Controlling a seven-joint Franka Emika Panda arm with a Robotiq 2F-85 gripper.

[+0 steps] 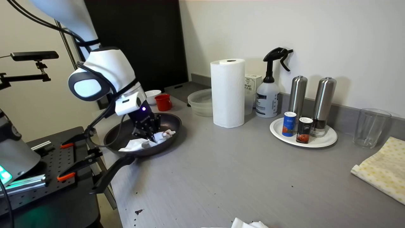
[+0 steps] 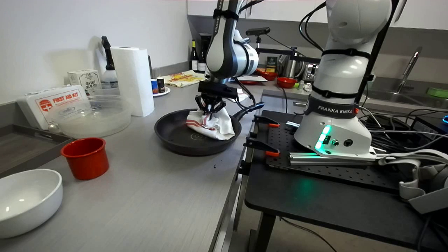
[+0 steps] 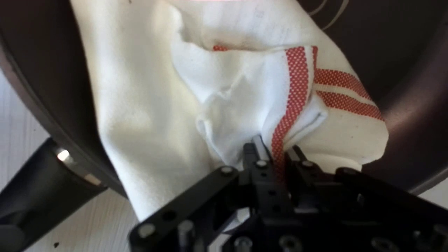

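A white cloth with red stripes (image 3: 147, 105) lies bunched inside the dark frying pan (image 2: 176, 136). My gripper is shut on a red-striped fold of this cloth (image 2: 220, 126), low over the pan. Part of the cloth spreads flat on the pan floor, over towards the side where the handle (image 1: 114, 173) joins. In the first exterior view the gripper (image 1: 152, 138) reaches down into the pan, and the cloth (image 1: 138, 144) shows on both sides of it. The very tips of the fingers are buried in the folds.
Behind the pan stand a red cup (image 1: 163, 102), a white bowl (image 2: 29, 201) and a clear plastic container (image 2: 94, 117). A paper towel roll (image 1: 227, 93) rises further right. The counter (image 1: 212, 174) in front of the roll is mostly clear; the pan sits close to its edge.
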